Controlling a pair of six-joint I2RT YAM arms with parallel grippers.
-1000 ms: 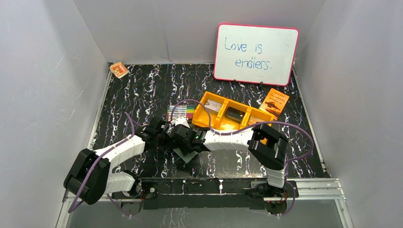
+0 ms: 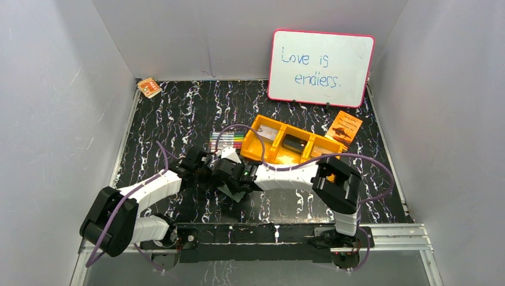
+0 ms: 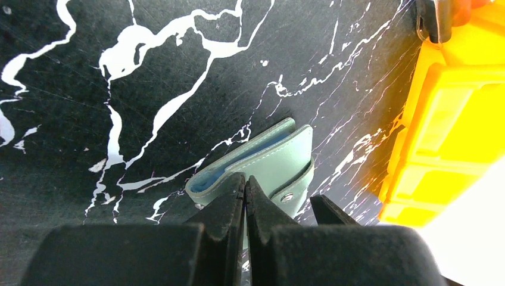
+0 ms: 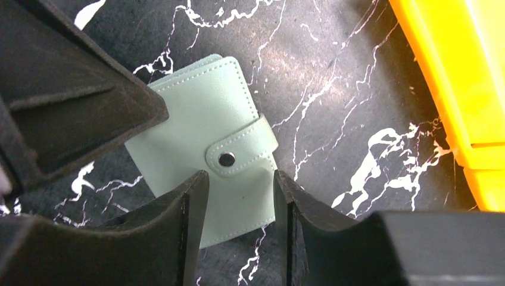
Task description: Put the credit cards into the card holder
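Note:
The pale green card holder lies on the dark marbled table with its snap strap closed across the front. From the left wrist view, its folded layers part at the upper edge, and a blue lining shows inside. My left gripper is shut at the holder's near side, with nothing visible between its fingers. My right gripper is part open over the holder's lower half, which shows between the spread fingertips. In the top view both grippers largely cover the holder. I cannot tell whether any card is inside it.
A yellow divided tray stands right of the holder; a pale flat item and a dark item lie in its compartments. Colored markers lie behind the holder. The left wrist crowds the right gripper's left side.
The left arm looks unchanged.

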